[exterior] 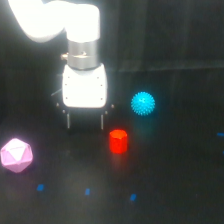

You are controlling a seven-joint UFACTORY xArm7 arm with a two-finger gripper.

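The white arm reaches down from the top left, its gripper (85, 120) hanging open with two thin fingers apart and nothing visible between them. A red prism (118, 141) stands on the dark floor a little below and right of the fingers. A cyan spiky ball (143, 103) lies farther right. A pink faceted ball (16, 155) rests at the lower left.
Small blue marks lie on the dark floor (170, 175) along the bottom and at the right edge. The floor to the right and front is largely clear.
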